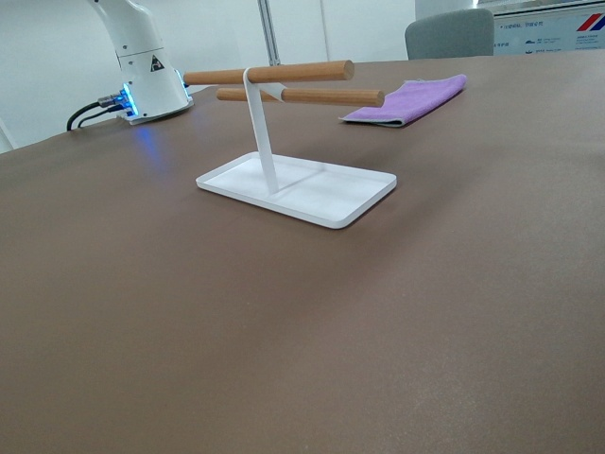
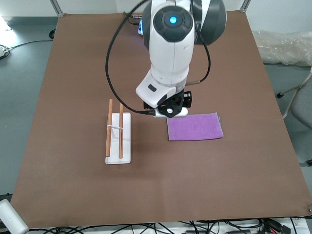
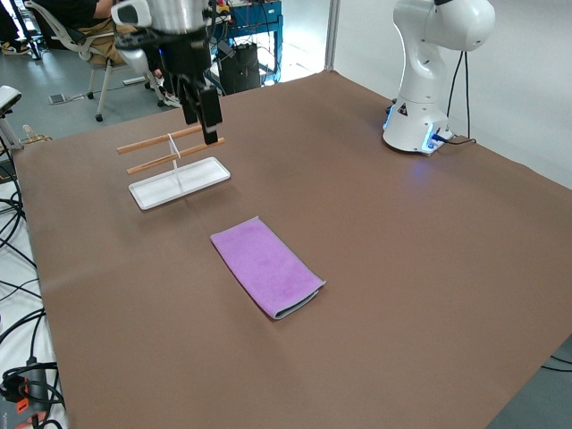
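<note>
A white stand with two wooden bars, its white tray (image 2: 125,146) on the brown table, stands left of centre in the left view; it also shows in the top view (image 1: 331,194) and the right view (image 3: 197,179). A folded purple cloth (image 2: 194,127) lies to its right. My black gripper (image 3: 209,125) hangs under the arm; in the left view it is over the cloth's back-left corner, its black parts in sight below the wrist. Whether it is open or shut I cannot tell. The top view does not show it.
My white arm (image 3: 427,80) with cables stands at the table's edge in the right view. The brown table (image 2: 161,185) is clear around the stand and cloth. A grey chair (image 2: 303,102) stands beside the table.
</note>
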